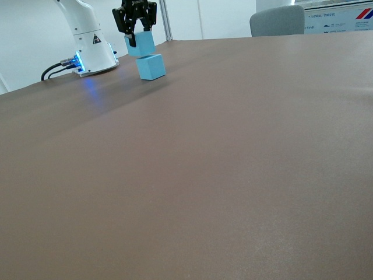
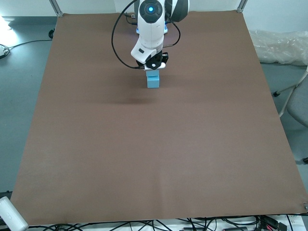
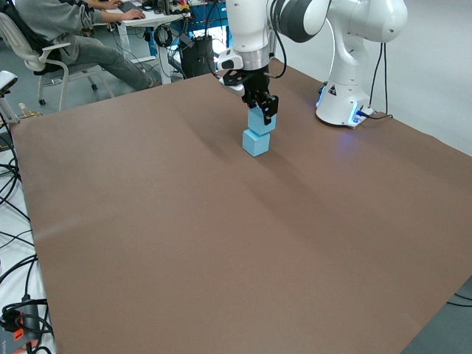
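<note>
Two light blue cubes sit one above the other near the far end of the brown table (image 2: 159, 144). The lower cube (image 1: 151, 67) rests on the surface; the upper cube (image 1: 141, 45) is directly over it, slightly offset in the top view. My black gripper (image 1: 137, 30) is down at the upper cube, shut on it, with a finger against its side. In the right view the gripper (image 3: 262, 107) hides part of the upper cube (image 3: 262, 127); the lower cube (image 3: 256, 143) shows below. In the left view the arm's white housing covers most of the gripper.
The arm's base (image 3: 341, 103) and its cables stand at the table's far edge. A grey chair (image 2: 298, 101) is beside the table, and cable bundles run along the near edge. The rest of the tabletop is clear.
</note>
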